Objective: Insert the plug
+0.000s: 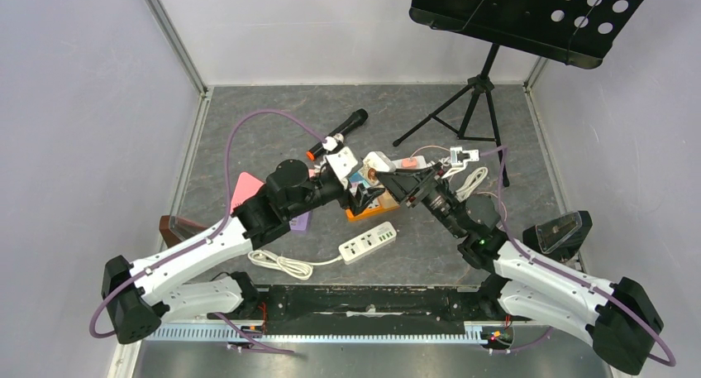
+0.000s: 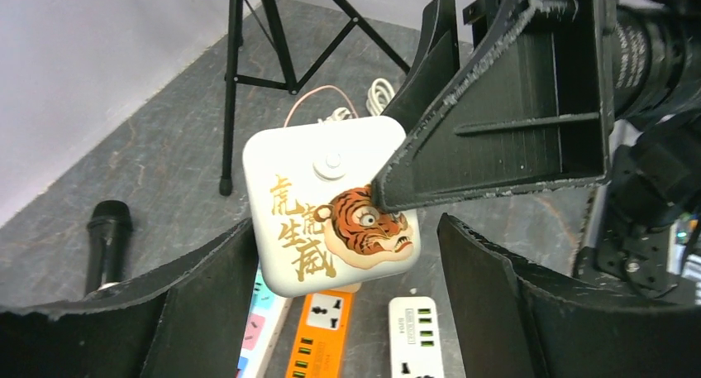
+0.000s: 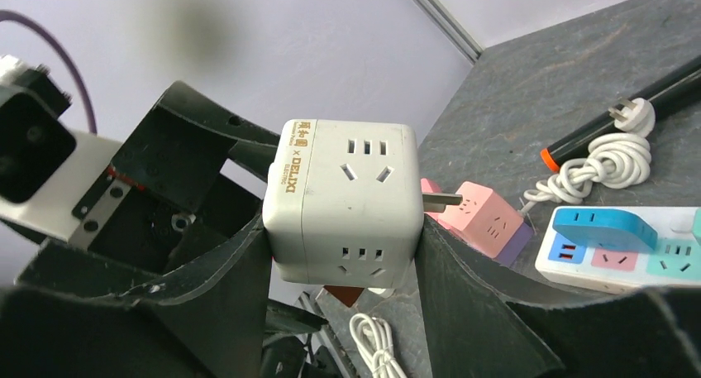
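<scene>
A white cube socket [image 3: 339, 204] with a metal pin sticking out one side is held by my right gripper, which is shut on it. Its face with tiger art and characters [image 2: 318, 237] shows in the left wrist view. My left gripper stands open just before that face, fingers either side in that view. In the top view both grippers meet at the centre above the colourful power strip [image 3: 620, 270]. The orange strip [image 2: 318, 341] and white strip [image 1: 368, 242] lie below.
A black microphone [image 2: 107, 241], coiled cables [image 3: 599, 163], a pink cube socket [image 3: 484, 217] and a purple block [image 1: 299, 222] lie on the grey floor. A black music stand [image 1: 488, 105] stands back right; walls bound both sides.
</scene>
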